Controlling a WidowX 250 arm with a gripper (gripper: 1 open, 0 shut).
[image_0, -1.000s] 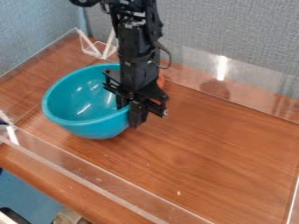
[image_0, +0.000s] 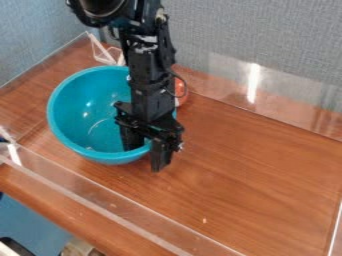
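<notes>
A turquoise bowl (image_0: 79, 108) stands on the wooden table at left of centre. My black gripper (image_0: 151, 143) is low at the bowl's right side, over its rim, its fingers reaching down by the rim and hiding part of it. Whether the fingers are shut on the rim I cannot tell.
A small red object (image_0: 181, 88) is partly hidden behind my arm at the back. White straps or a rack (image_0: 104, 50) lie at the back left. The wooden table (image_0: 254, 190) is clear to the right, with a grey wall behind.
The arm and gripper have come forward and a little down, now covering more of the bowl's right side. The bowl looks slightly less tilted or shifted.
</notes>
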